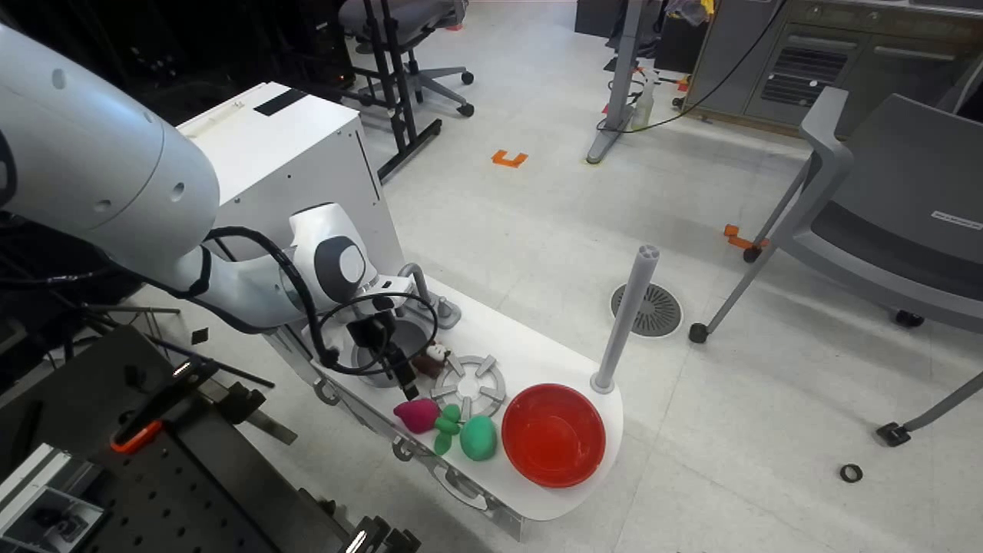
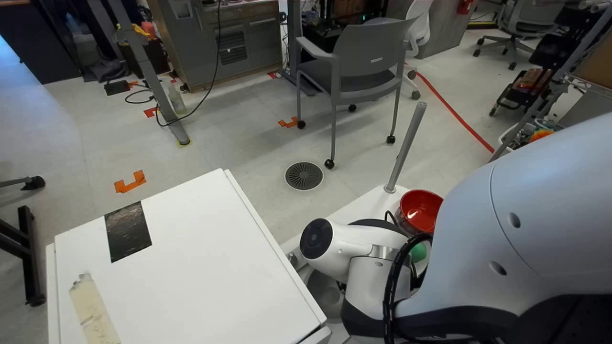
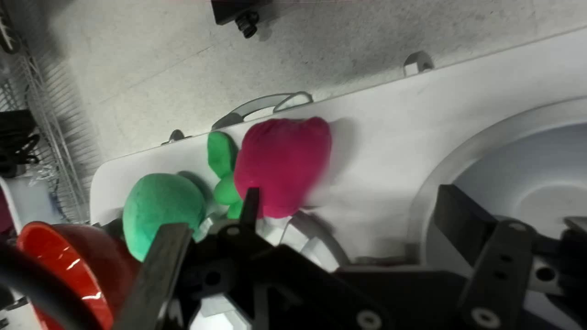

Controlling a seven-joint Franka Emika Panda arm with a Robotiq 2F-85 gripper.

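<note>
In the wrist view my gripper is open, its two fingers far apart and no object held between them. Just beyond the left finger lies a magenta plush piece (image 3: 286, 162) with green leaves, near the edge of the white counter. A green plush ball (image 3: 162, 209) sits beside it. Exterior view 1 has the gripper (image 1: 407, 382) low over the counter between the grey sink basin and the magenta plush (image 1: 417, 415). A small brown-and-white toy (image 1: 435, 355) is partly hidden behind the gripper. The red bowl (image 1: 554, 436) stands at the counter's far end.
A grey burner ring (image 1: 469, 387) lies between the toys and the bowl. The grey basin (image 3: 545, 181) is at the right in the wrist view, near the right finger. A faucet (image 1: 446, 312) and an upright grey post (image 1: 627, 318) rise from the counter.
</note>
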